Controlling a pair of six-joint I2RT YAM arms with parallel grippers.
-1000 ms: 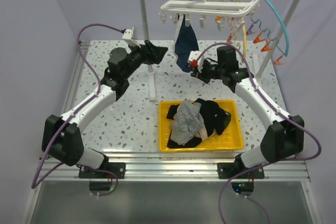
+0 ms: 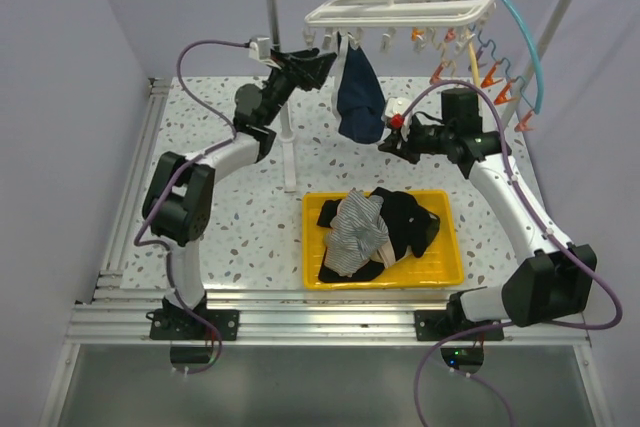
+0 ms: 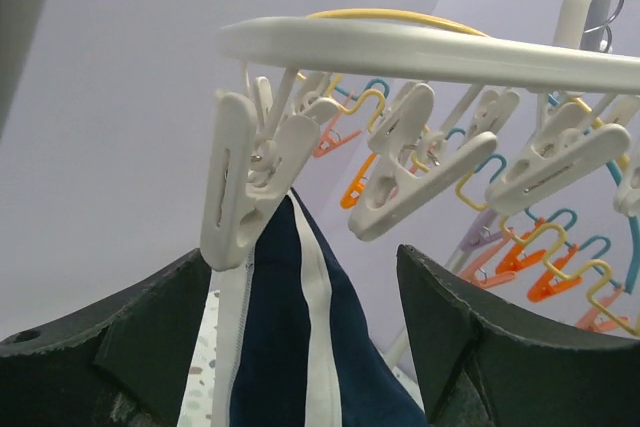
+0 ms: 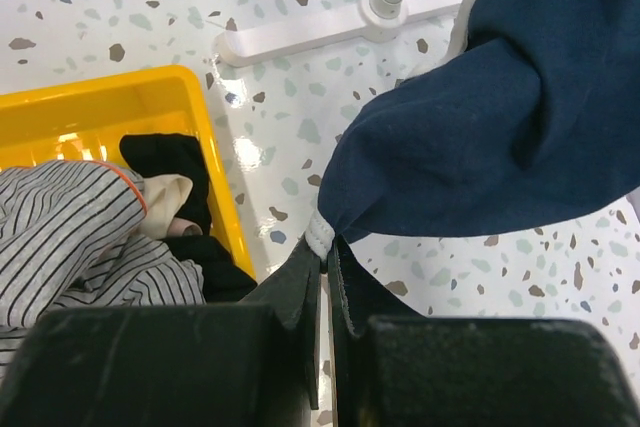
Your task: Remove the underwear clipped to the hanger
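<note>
Navy underwear with a white edge (image 2: 358,97) hangs from a white clip hanger (image 2: 400,9). In the left wrist view a white clip (image 3: 240,177) grips its top. My left gripper (image 2: 322,65) stands open at that clip, its fingers either side of the upper fabric. My right gripper is shut on the lower end of the underwear, pinching a small white and navy tip, low to the right of the hanging cloth.
A yellow bin (image 2: 450,247) holding striped and black clothes sits at the front centre. Coloured clip hangers (image 2: 490,77) hang at the right from the rack. The table's left part is clear.
My left arm has risen and moved right toward the hanger's clip. The right gripper has drawn slightly to the right, the underwear's lower end following it.
</note>
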